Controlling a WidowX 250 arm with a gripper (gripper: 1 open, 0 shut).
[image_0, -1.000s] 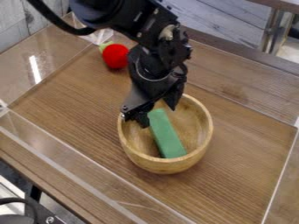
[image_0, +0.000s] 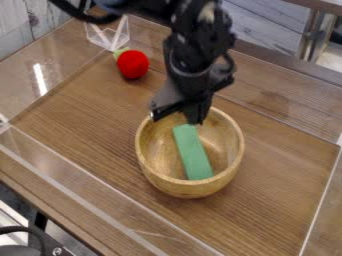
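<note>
A light wooden bowl sits at the centre of the table with a long green object lying inside it, angled from the back toward the front. The dark gripper hangs above the back of the bowl, just beyond the green object's far end. Its fingertips look close together, with nothing visible between them.
A red round object lies at the back left, beside a small green item and a clear container. The wooden table is clear to the left and right. A black cable curves at the bottom left.
The gripper has risen and moved back from inside the bowl.
</note>
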